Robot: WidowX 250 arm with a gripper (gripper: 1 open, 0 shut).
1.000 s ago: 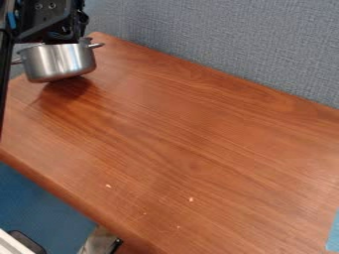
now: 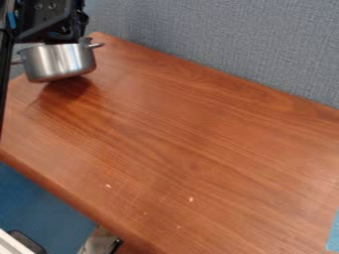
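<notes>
A steel pot (image 2: 58, 63) with side handles is at the far upper left of the wooden table (image 2: 185, 149), casting a dark shadow below it. The black gripper (image 2: 51, 36) is directly over the pot's top, cut off by the frame's edge. Its fingertips are hidden, but it grips the pot, holding it just above the tabletop.
The rest of the tabletop is clear apart from small pale specks. A grey fabric partition (image 2: 225, 40) runs along the back edge. A blue patch (image 2: 332, 232) is at the right edge, and the table's front edge drops away at the lower left.
</notes>
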